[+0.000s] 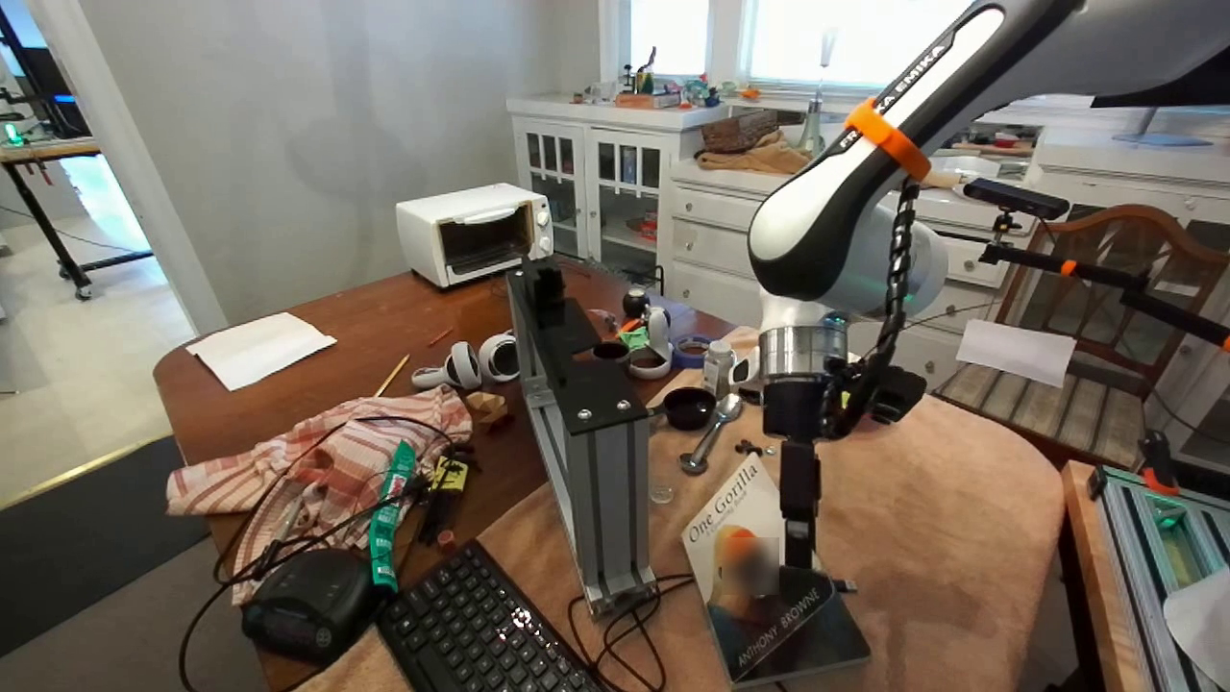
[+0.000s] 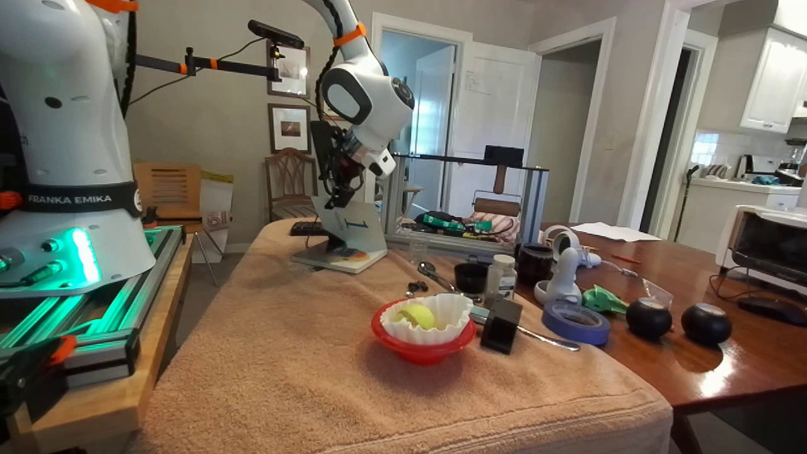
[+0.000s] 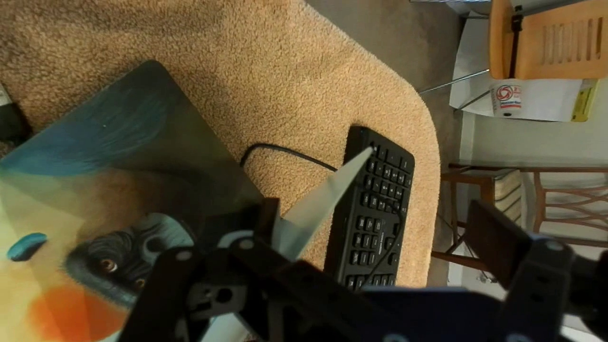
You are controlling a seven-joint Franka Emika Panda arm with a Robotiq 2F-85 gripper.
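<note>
A picture book [image 1: 744,554] lies on the peach towel with its title "One Gorilla" facing exterior view 1. In exterior view 2 its cover or leaf [image 2: 352,223], marked with a "1", stands raised and tilted above the flat part of the book [image 2: 340,257]. The wrist view shows a painted gorilla page [image 3: 131,188] and a pale raised sheet [image 3: 327,202] beside one finger. My gripper [image 2: 338,200] is open, close to that raised part; whether it touches is unclear. Both fingers appear in the wrist view, spread wide.
A metal frame [image 1: 605,496] stands beside the book, and a black keyboard [image 1: 479,623] lies nearby with a cable. A red bowl [image 2: 423,352] with a white liner and yellow-green ball sits on the towel. Much of the towel [image 2: 287,363] is bare.
</note>
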